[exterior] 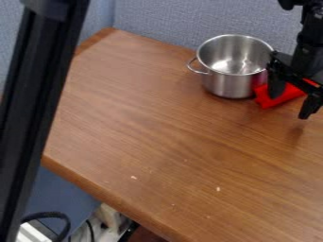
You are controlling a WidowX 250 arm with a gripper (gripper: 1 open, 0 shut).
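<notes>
My black gripper (290,93) is at the right edge, its fingers apart and pointing down, one near the pot's right side, the other over bare wood. Beneath and behind it lies a red object (267,97), perhaps cloth, beside a steel pot (229,77) with side handles. The gripper partly hides the red object; whether anything is between the fingers is unclear.
The wooden table (139,142) is clear across its middle and front. Grey padded walls stand behind it. A dark vertical bar (25,85) fills the left side, with cables at the lower left.
</notes>
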